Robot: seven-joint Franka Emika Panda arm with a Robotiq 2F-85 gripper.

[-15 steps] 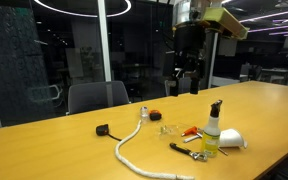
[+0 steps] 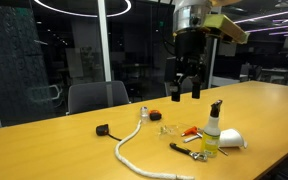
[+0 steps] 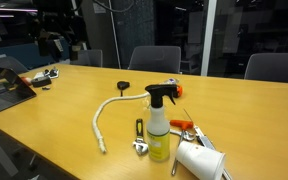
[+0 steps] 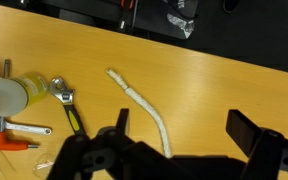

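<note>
My gripper is open, its dark fingers (image 4: 246, 132) wide apart with nothing held between them. In exterior view 1 the gripper (image 2: 186, 92) hangs well above the table. A white flexible hose (image 4: 142, 104) lies below on the tabletop, partly seen between the fingers; its length curves across the wood as a pale tube (image 2: 126, 157). A spray bottle with yellow liquid (image 3: 158, 130) stands upright near an adjustable wrench (image 3: 140, 138). Beside the bottle lies a white cup (image 3: 200, 158) on its side, with a red-handled tool (image 3: 182, 125) close by.
A black object (image 2: 106, 131) sits on the left part of the table, and an orange-and-black item (image 2: 157, 115) is farther back. A dark laptop-like object (image 3: 9, 95) is at the table's left. Chairs (image 3: 276, 67) line the far edge. The right side is largely bare.
The arm's hand has shifted slightly, and its fingers now show lower and more distinctly apart than before. The things on the table have stayed in place.
</note>
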